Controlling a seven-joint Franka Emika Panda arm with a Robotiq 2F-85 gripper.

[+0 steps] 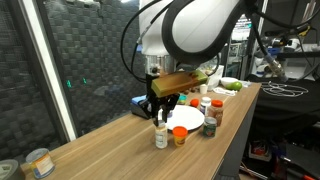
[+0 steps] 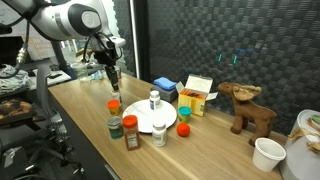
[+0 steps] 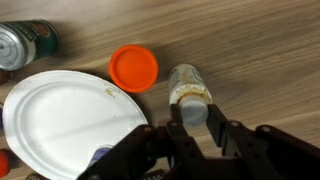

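Note:
A small bottle [image 1: 161, 137] with a white cap stands upright on the wooden table. My gripper [image 1: 160, 119] is just above it, pointing down. From the wrist view, the bottle [image 3: 187, 80] lies under the gripper, its pale cap between the two fingertips. There is no gap at the cap's sides: the fingers are closed around it. In the second exterior view the gripper [image 2: 113, 84] hangs behind the orange-lidded jar [image 2: 112, 107], and the bottle is mostly hidden.
Right beside the bottle is an orange-lidded jar [image 3: 133, 68]. A white plate [image 3: 72, 118] and a dark can [image 3: 26, 42] lie close by. More jars [image 2: 131, 132], a yellow box [image 2: 196, 95] and a toy moose [image 2: 250, 110] stand farther off. Bare table [image 1: 100, 155] extends left.

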